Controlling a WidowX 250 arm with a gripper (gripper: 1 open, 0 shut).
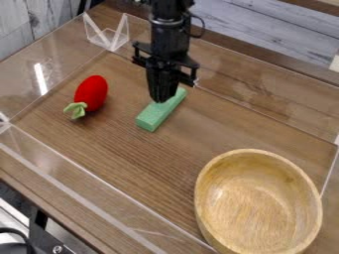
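Observation:
My black gripper [165, 85] hangs over the wooden table, just above and behind a flat green block [162, 109], with its lower fingers near the block's far end. Whether anything is between them is too small to tell. A red object with a pale green end [91, 91] lies to the left of the block.
A large round wooden bowl [259, 208] fills the front right. Clear plastic pieces stand at the back left and left edge. The table [146, 179] is clear in front of the block and to its right.

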